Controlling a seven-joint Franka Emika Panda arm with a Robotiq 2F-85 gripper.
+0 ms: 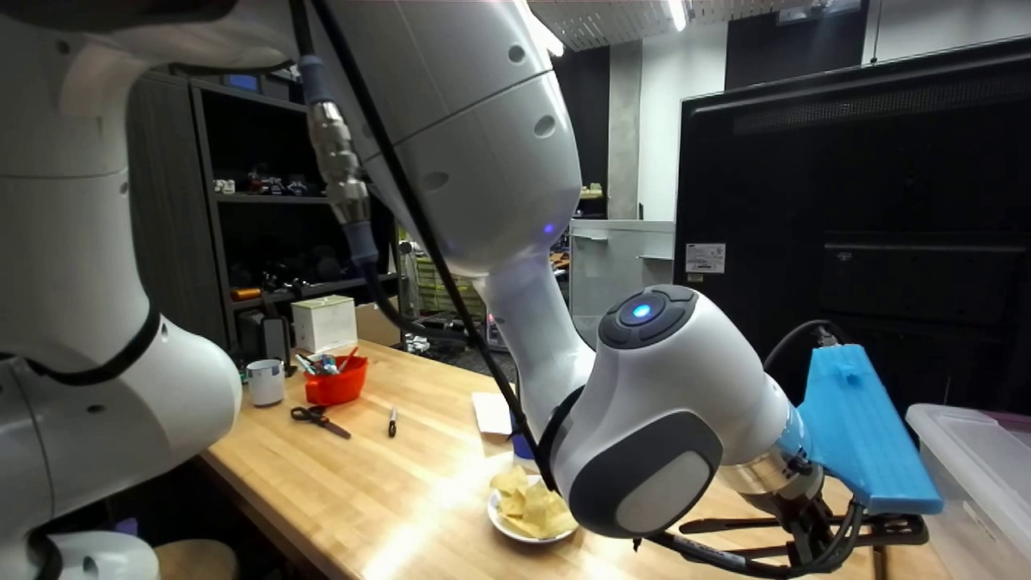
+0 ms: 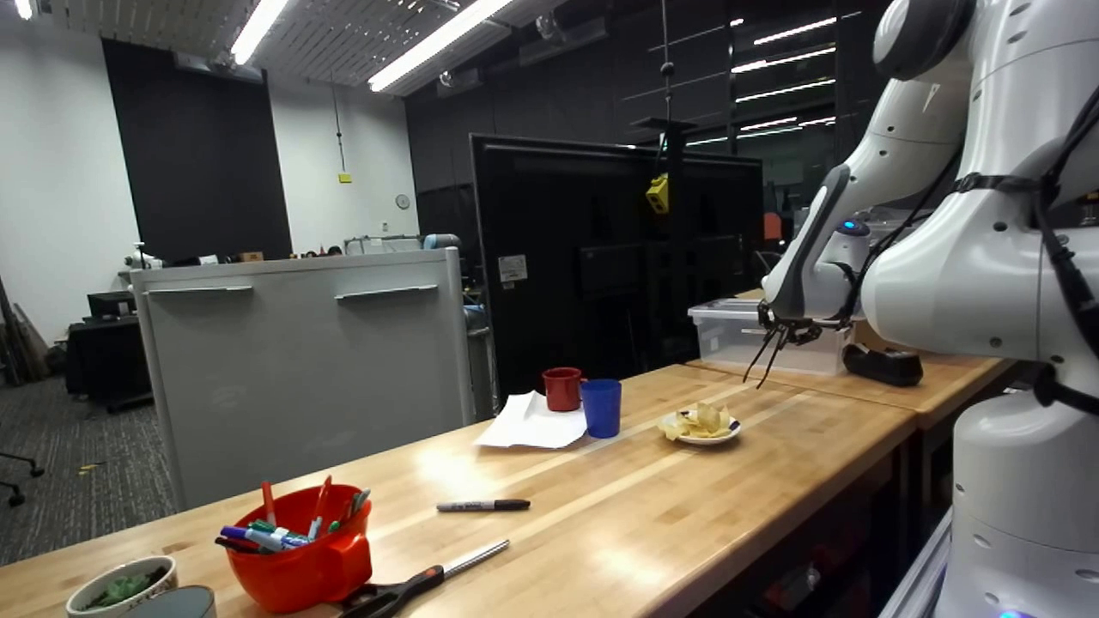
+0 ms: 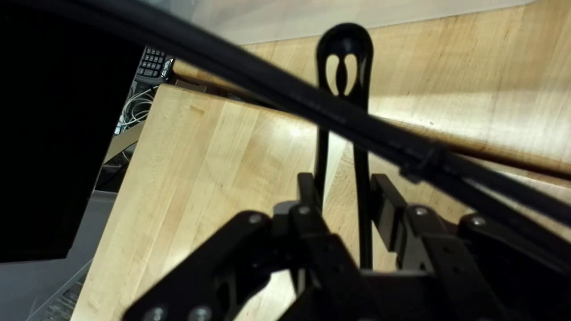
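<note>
Black tongs (image 3: 364,192) with a slotted end run lengthwise between the fingers of my gripper in the wrist view. The fingers are shut on them, one pad against each arm of the tongs. From exterior view 2, the tongs (image 2: 764,359) hang downward from the gripper (image 2: 788,328), above the table and to the right of a plate of chips (image 2: 703,422). The plate (image 1: 504,527) also shows in exterior view 1, partly behind the arm. There the tongs (image 1: 725,525) poke out to the left of the gripper.
A clear plastic bin (image 2: 721,331) stands behind the gripper, with a tape dispenser (image 2: 883,365) near it. Blue cup (image 2: 602,408), red mug (image 2: 562,390), marker (image 2: 484,505), scissors (image 2: 422,583) and red pen holder (image 2: 299,577) lie farther off. Table between plate and marker is clear.
</note>
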